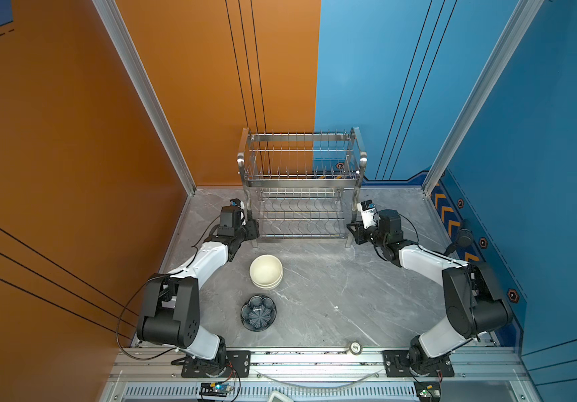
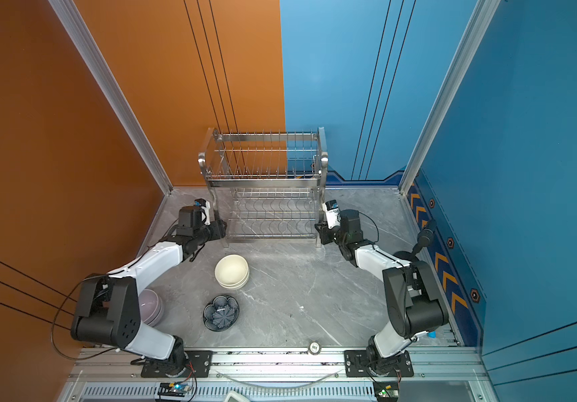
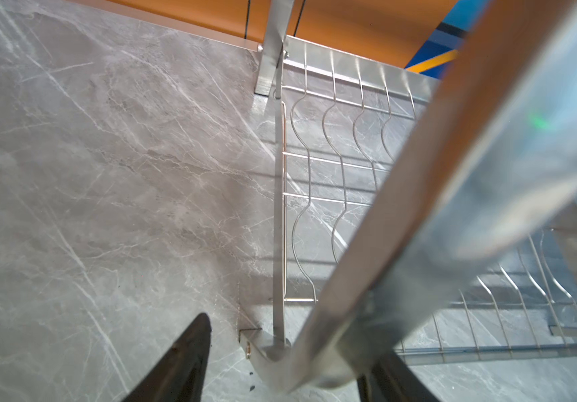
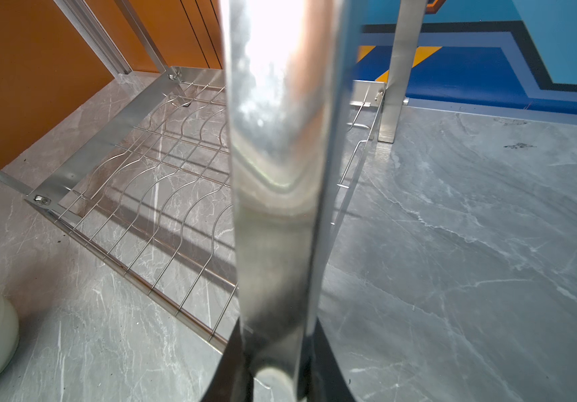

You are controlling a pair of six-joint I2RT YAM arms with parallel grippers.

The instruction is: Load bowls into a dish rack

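The steel dish rack (image 1: 301,182) stands at the back of the table. My left gripper (image 1: 253,229) is at its front left post, fingers apart, with the blurred post (image 3: 395,221) between or just over the fingers. My right gripper is shut on the front right post (image 4: 281,174). In front of the rack stand stacked cream bowls (image 1: 266,268) and dark flower-shaped bowls (image 1: 258,313). Purple bowls (image 2: 151,308) are partly hidden behind the left arm in the top right view.
The table (image 1: 328,288) is clear at centre right and on both sides of the rack. Walls border the back and sides.
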